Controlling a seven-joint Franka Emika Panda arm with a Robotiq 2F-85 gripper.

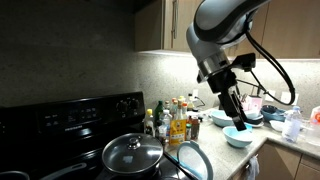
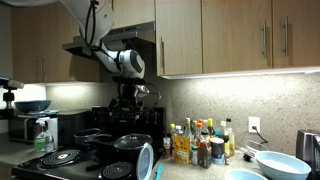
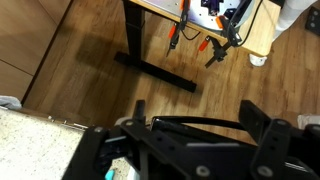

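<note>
My gripper is open with nothing between its black fingers, which show at the bottom of the wrist view. In exterior view 1 it hangs from the arm [image 1: 218, 35] at the upper right, in front of the counter and clear of everything on it. A lidded pan [image 1: 132, 155] sits on the black stove to the left. A round, pale disc-like object [image 1: 195, 160] stands tilted beside it. Light blue bowls [image 1: 238, 136] are on the counter at the right.
Several bottles [image 2: 205, 145] crowd the counter by the wall, right of the stove. Wooden cabinets [image 2: 220, 38] hang above. The wrist view looks down on a wooden floor [image 3: 215, 95], a white counter edge [image 3: 35, 145] and a wooden-topped piece of furniture [image 3: 262, 32].
</note>
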